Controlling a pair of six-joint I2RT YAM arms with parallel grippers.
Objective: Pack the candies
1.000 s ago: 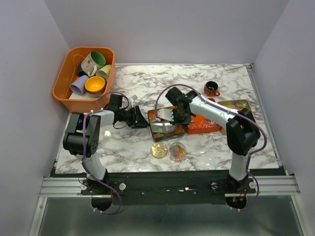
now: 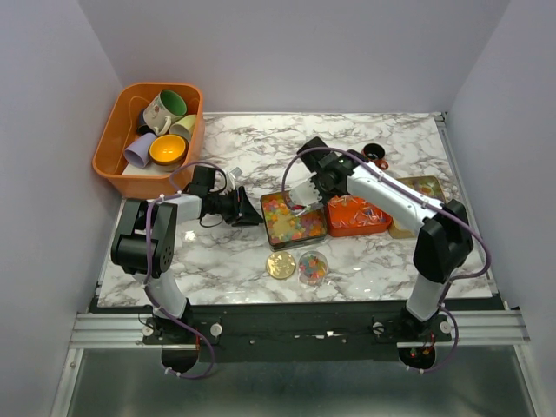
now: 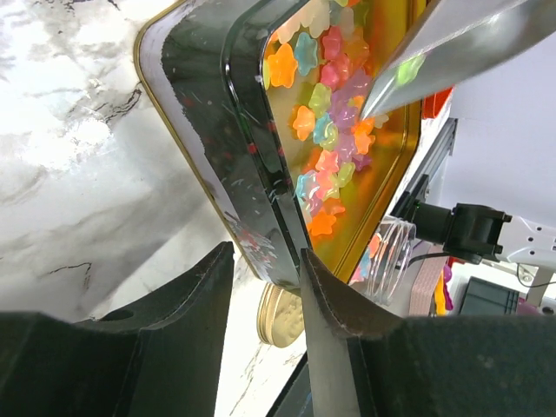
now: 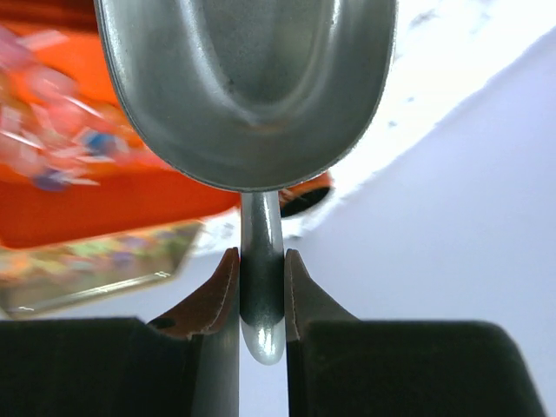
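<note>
My right gripper is shut on the handle of a grey metal scoop (image 4: 252, 95), whose bowl looks empty in the right wrist view. From above, the scoop (image 2: 302, 196) hangs over the back part of the rectangular tin (image 2: 295, 241), which holds multicoloured star candies (image 3: 334, 130). Beside the tin's left wall stands my left gripper (image 2: 254, 217); its fingers (image 3: 213, 287) are apart, with the tin's outer wall showing behind the gap. Contact with the tin cannot be made out. In front of the tin are a clear round jar (image 2: 314, 268) with some candies and a gold lid (image 2: 280, 265).
An orange tray (image 2: 356, 229) of wrapped-looking candies adjoins the tin on the right. Farther right lies another gold tin (image 2: 424, 186), partly under the right arm. A brown mug (image 2: 374, 153) stands behind. An orange bin (image 2: 106, 156) of cups fills the back left.
The right gripper and scoop have risen and shifted back and right, with the scoop's bowl now tilted. More candies in the tin show. The left arm has stayed put.
</note>
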